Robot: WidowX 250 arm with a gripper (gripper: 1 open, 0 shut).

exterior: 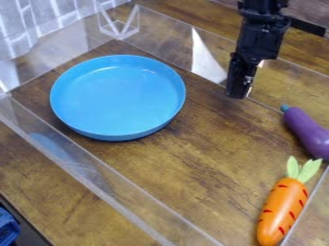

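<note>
The black gripper (241, 77) hangs over the back of the wooden table, right of a blue plate (117, 96). It looks shut, with nothing visible between its fingers. A toy eggplant (306, 135) lies at the right, a little forward of the gripper. An orange toy carrot (280, 209) with green leaves lies at the front right.
Clear plastic barriers run along the left and back of the workspace (193, 178). The middle of the table, in front of the gripper and right of the plate, is bare. A dark blue object (8, 231) is partly visible at the bottom left.
</note>
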